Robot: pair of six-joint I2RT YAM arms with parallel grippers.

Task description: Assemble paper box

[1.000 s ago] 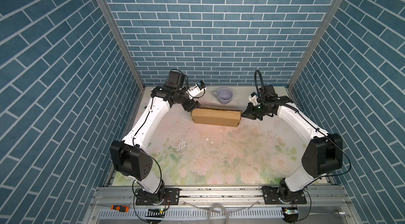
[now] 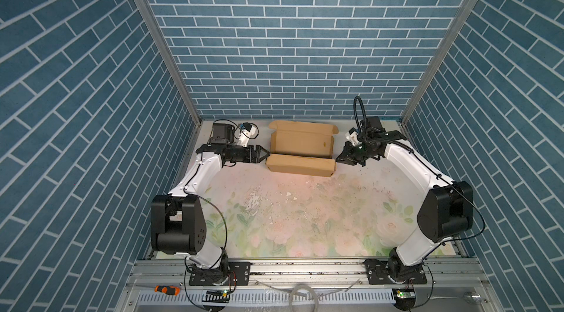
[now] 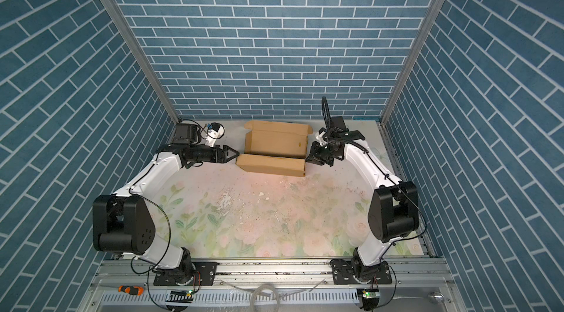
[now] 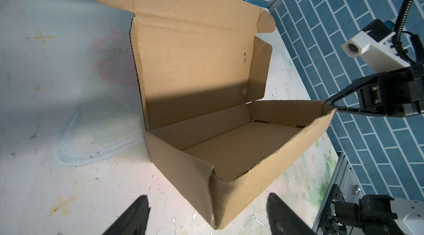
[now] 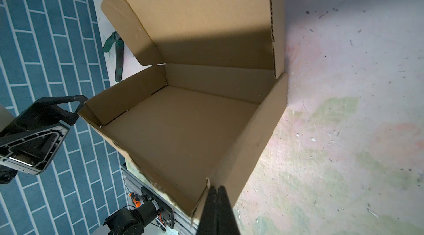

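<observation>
The cardboard box (image 4: pixel 265 168) sits mid-table with walls folded up and its lid (image 4: pixel 190 62) raised at the back, flaps sticking out sideways. My left gripper (image 2: pixel 262 155) stands open just off the box's left end, its fingertips either side of that near corner in the left wrist view. My right gripper is shut at the box's right end, its tips against or very near the wall's corner; nothing clearly shows between them.
A green-handled tool (image 5: pixel 118 58) lies behind the box on the left. The table (image 2: pixel 282 218) in front is clear. Tiled walls enclose the back and sides.
The lid now stands up where it was down, and the mug behind it is hidden. My left gripper has moved left and turned; the right has moved only slightly.
</observation>
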